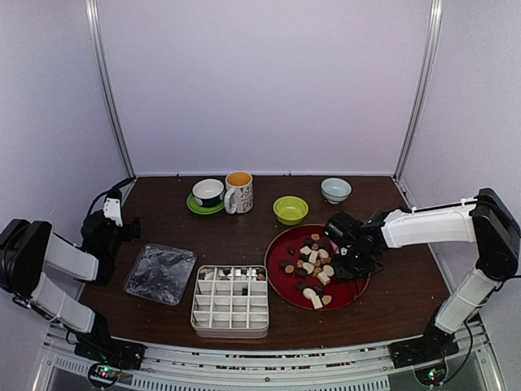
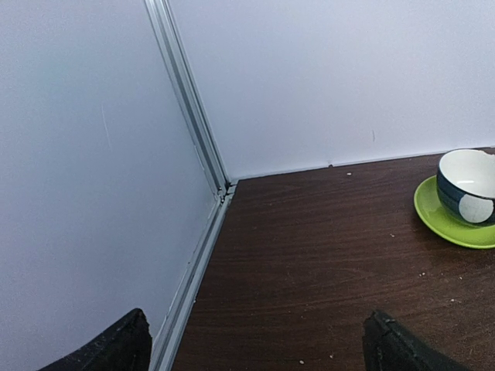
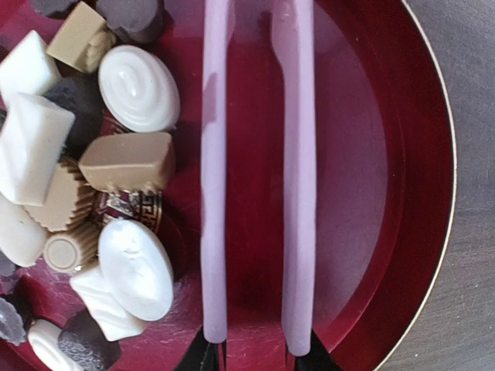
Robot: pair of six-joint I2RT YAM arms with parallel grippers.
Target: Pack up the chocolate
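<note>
A red plate (image 1: 289,289) holds several white, brown and dark chocolates; close up in the right wrist view are a white swirl piece (image 3: 139,87) and a milk chocolate block (image 3: 126,161). My right gripper is over the plate's right part, its black fingers holding pink tongs, part open over bare red plate, right of the chocolates. A white compartment tray (image 1: 229,314) left of the plate has some pieces in its back cells, the front ones empty. A clear lid (image 1: 159,273) lies further left. My left gripper (image 1: 133,230) is open at the table's left side, nothing between its fingers.
Along the back stand a cup (image 1: 208,194) on a green saucer (image 2: 437,220), a mug (image 1: 242,194), a green bowl (image 1: 290,212) and a pale blue bowl (image 1: 335,191). The table's back left corner is clear.
</note>
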